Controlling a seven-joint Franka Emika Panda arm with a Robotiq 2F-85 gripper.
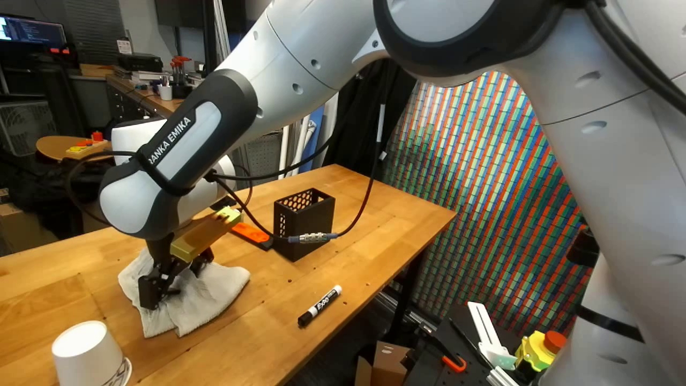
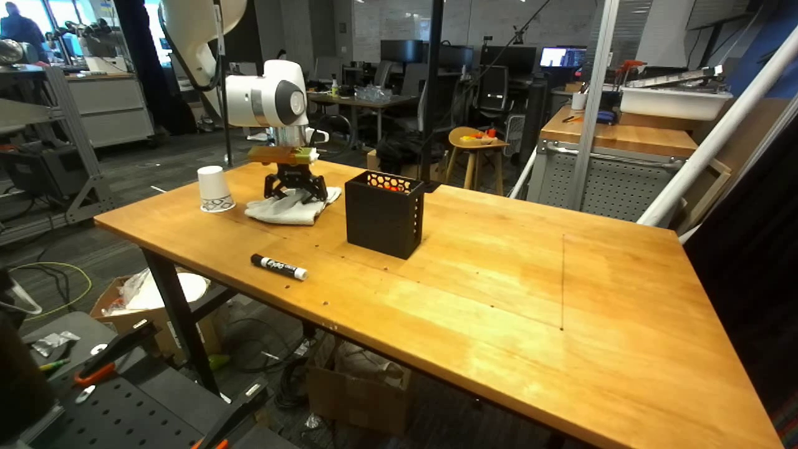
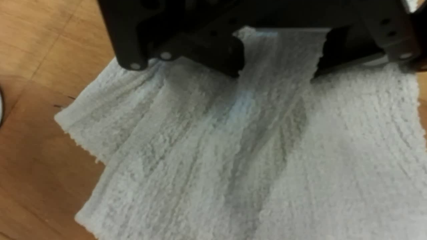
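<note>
A white cloth lies bunched on the wooden table, its folds drawn up beneath my gripper. Pointing down, the gripper is low at the cloth, its fingers part open. From close up in the wrist view, a raised fold of the cloth stands between the dark fingers, which remain apart on either side of it. Their tips are partly hidden by the fabric, so how firmly they press on it does not show. The second exterior view has the gripper over the same cloth.
A white paper cup stands upside down near the cloth. A black holder with holes is beyond it, beside an orange-and-black object. A black marker lies near the table edge. The table's far end is clear.
</note>
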